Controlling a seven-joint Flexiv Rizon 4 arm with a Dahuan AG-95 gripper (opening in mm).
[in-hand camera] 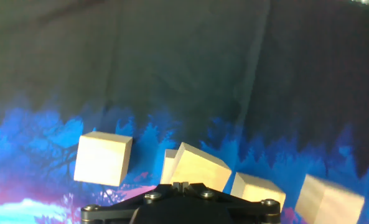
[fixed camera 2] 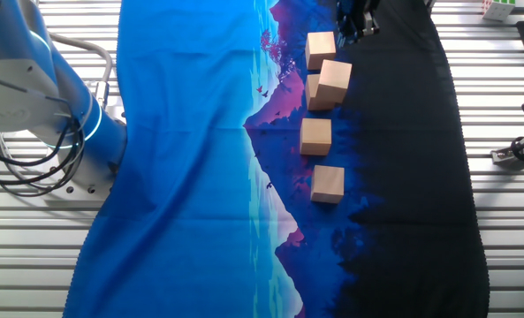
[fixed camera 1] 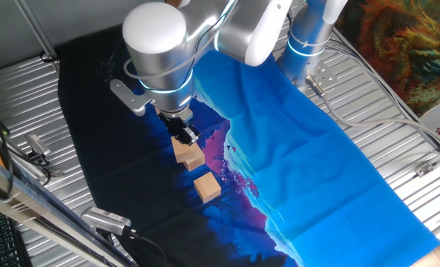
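Note:
Several plain wooden cubes lie in a loose row on the cloth. One cube (fixed camera 2: pixel 335 79) rests askew on top of another cube (fixed camera 2: pixel 314 95), overhanging it; in the wrist view this upper cube (in-hand camera: pixel 201 168) is just beyond the fingertips. A separate cube (fixed camera 2: pixel 320 49) is at the row's far end, and two more, a cube (fixed camera 2: pixel 315 136) and a cube (fixed camera 2: pixel 328 184), lie at the other end. My gripper (fixed camera 1: pixel 191 137) hangs above the row near the stacked pair. In the wrist view its fingers meet at the middle, shut, with nothing visible between them. The arm hides some cubes in exterior view 1.
A blue and black printed cloth (fixed camera 1: pixel 309 170) covers the slatted metal table, with wrinkles on its blue side. Both broad sides of the cloth are bare. A camera (fixed camera 1: pixel 105 220) stands at the cloth's edge, and a green-and-white cube (fixed camera 2: pixel 498 9) lies off the cloth.

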